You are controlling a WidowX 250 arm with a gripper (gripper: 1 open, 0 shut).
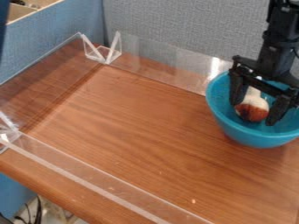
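Note:
A turquoise bowl [236,131] stands at the right of the wooden table. In it lies a white object with a reddish-brown end [251,110], partly hidden by my black gripper [261,94]. The gripper is open, its fingers down inside the bowl, one on each side of that object.
The wooden table top [128,122] is clear across the middle and left. Clear plastic edging runs along its back, left and front. A grey padded wall [163,31] stands behind, a blue wall at the left.

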